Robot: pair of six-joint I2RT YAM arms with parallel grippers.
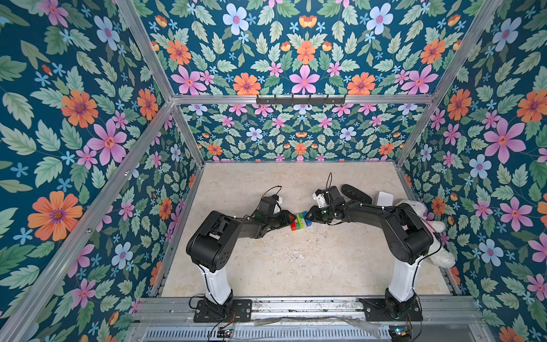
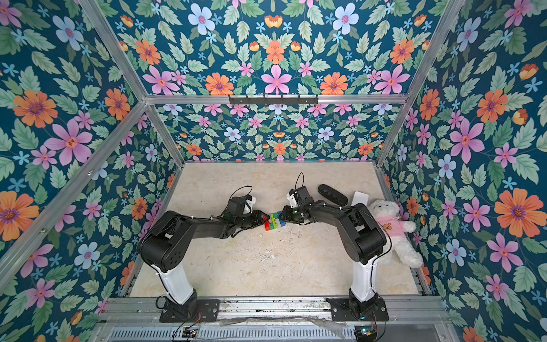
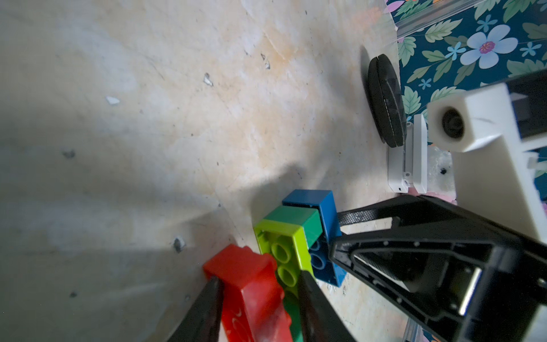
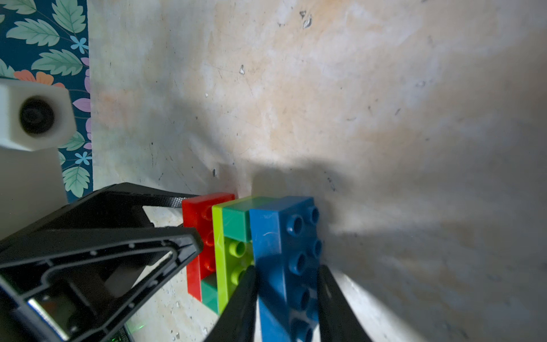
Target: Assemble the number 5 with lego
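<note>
A compact stack of lego bricks is at mid-table, between the two arms. From left to right it runs red brick (image 3: 245, 270), yellow-green brick (image 3: 279, 234) and blue brick (image 4: 287, 228), with smaller teal pieces (image 3: 296, 219) among them. On the red end, my left gripper is shut, one finger on each side of the brick. My right gripper has its fingers on both sides of the blue brick at the opposite end; whether they press on it I cannot tell. Part of the lower stack is hidden by the fingers.
Beyond the right arm lie a black oblong case (image 1: 356, 194) and a white box (image 1: 384, 199). A white teddy bear (image 2: 394, 228) in pink sits by the right edge. Small flakes are scattered in front of the stack; the front and left table are otherwise clear.
</note>
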